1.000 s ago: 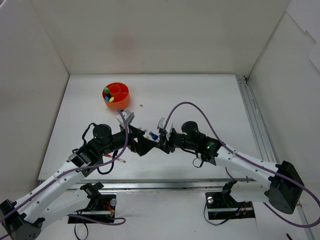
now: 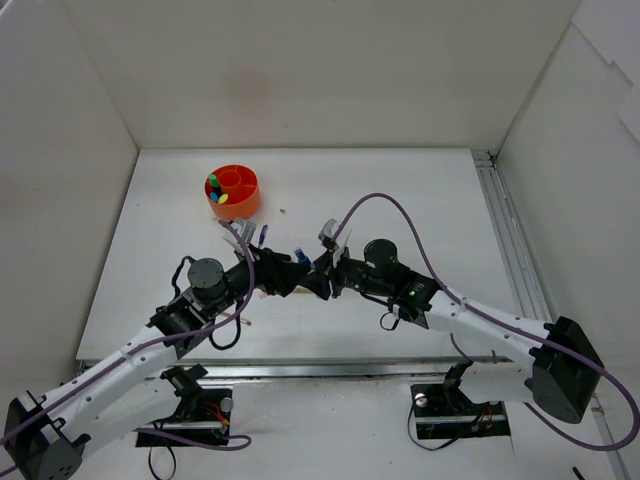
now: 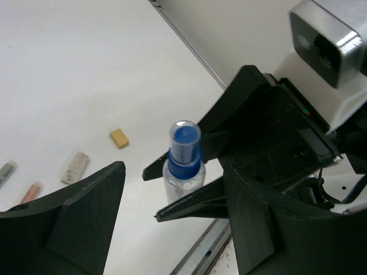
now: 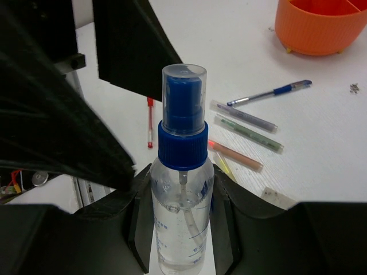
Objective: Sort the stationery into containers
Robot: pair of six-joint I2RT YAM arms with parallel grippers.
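A clear spray bottle with a blue collar (image 4: 182, 150) and transparent cap stands upright in my right gripper, whose fingers are shut on its body; in the top view its blue top (image 2: 303, 258) shows between the two wrists near the middle. My left gripper is open with nothing between its fingers, facing the bottle from close by; in the right wrist view its dark fingers reach beside the bottle's top.
An orange organiser (image 2: 243, 204) with pens stands at the back left. Pens (image 4: 269, 91), markers (image 4: 246, 130) and a yellow eraser (image 3: 118, 137) lie on the white table (image 2: 400, 180) below. The back right of the table is clear.
The left arm has shifted slightly, its wrist turned and its fingertips a little further back compared with about a second ago. The right arm rose slightly earlier and is now nearly still, holding the bottle.
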